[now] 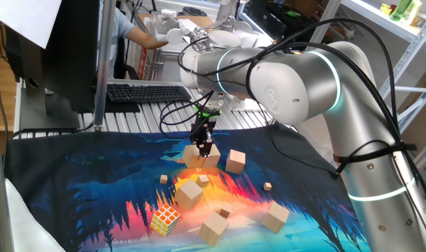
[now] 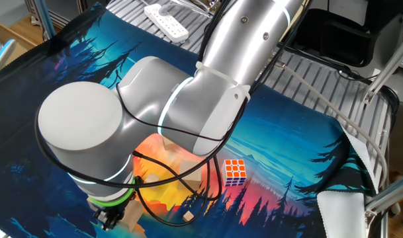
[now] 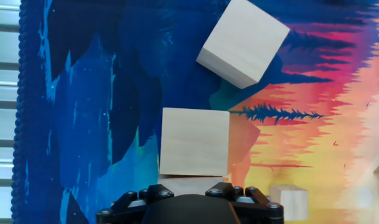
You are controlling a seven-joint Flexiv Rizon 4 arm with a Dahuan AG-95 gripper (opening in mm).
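Observation:
My gripper (image 1: 204,149) points down over two neighbouring wooden blocks near the back of the printed cloth. In the wrist view its fingertips (image 3: 223,190) stand apart at the lower edge, with a pale block (image 3: 191,184) partly hidden below and between them. Whether they press on that block cannot be told. Just beyond it, a second large wooden block (image 3: 195,142) lies close alongside. A third large block (image 3: 243,42) sits apart and turned at an angle. In exterior view 2 the gripper (image 2: 108,218) is mostly covered by the arm.
A Rubik's cube (image 1: 165,219), more large blocks (image 1: 213,227) and several small cubes (image 1: 267,186) lie scattered on the cloth (image 1: 87,189). Behind it are a slatted surface and a keyboard (image 1: 148,93). Loose cables (image 2: 178,221) hang around the arm. The cloth's left side is clear.

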